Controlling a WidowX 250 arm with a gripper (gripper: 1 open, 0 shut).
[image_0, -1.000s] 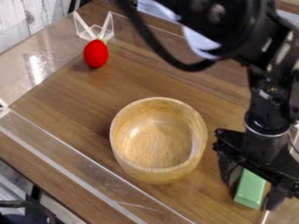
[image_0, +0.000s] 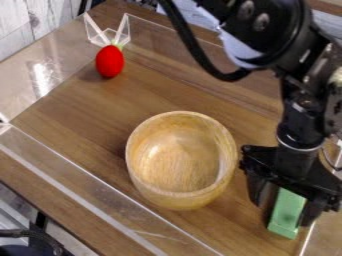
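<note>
My black gripper (image_0: 283, 180) hangs low at the right, its open fingers just above and around a green rectangular block (image_0: 285, 215) lying on the wooden table, partly hidden by them. A round pale wooden bowl (image_0: 177, 162) stands to the left of the gripper.
A red egg-shaped object (image_0: 110, 62) sits at the upper left, beside a clear angular object (image_0: 108, 28). The wooden table (image_0: 100, 115) is clear between the bowl and the red object. Clear strips run along the table's edges.
The arm and gripper have shifted a little over the green block. The block and bowl look unmoved.
</note>
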